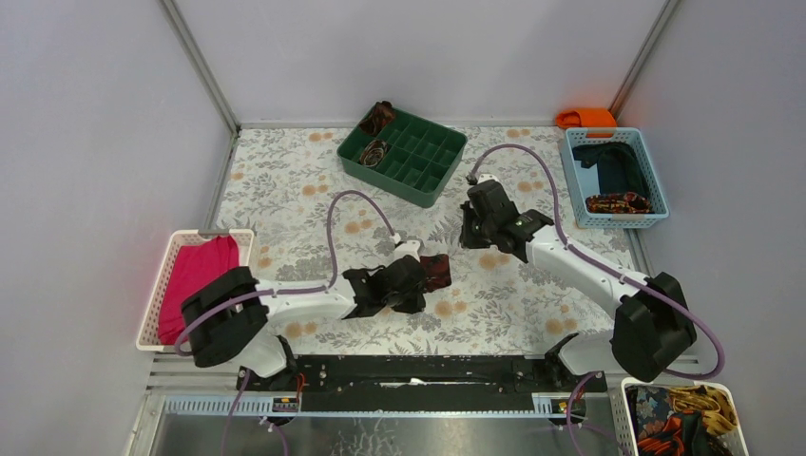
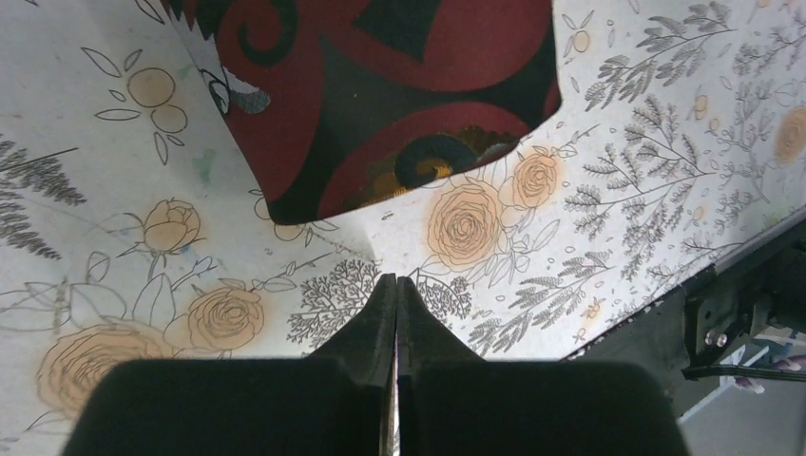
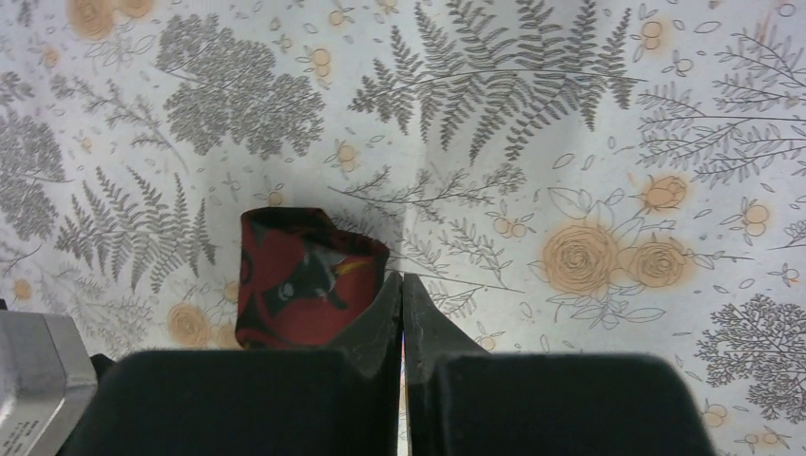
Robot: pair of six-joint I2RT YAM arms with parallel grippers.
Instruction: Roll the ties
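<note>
A dark red and black patterned tie (image 1: 436,272) lies folded into a small, roughly square bundle on the flowered tabletop. Its near edge fills the upper part of the left wrist view, where the tie (image 2: 399,104) is apart from the fingertips. My left gripper (image 1: 411,306) is shut beside the tie's front left side, nothing showing between its fingers. In the right wrist view the upper fold of the tie (image 3: 309,285) stands slightly loose, left of my fingertips. My right gripper (image 1: 466,241) is shut and empty, behind and to the right of the tie.
A green divided tray (image 1: 428,197) at the back holds two rolled ties in its left compartments. Cloths fill a blue basket (image 1: 637,220) at right, a white basket (image 1: 152,318) at left and another basket (image 1: 623,418) at front right. The table's front middle is clear.
</note>
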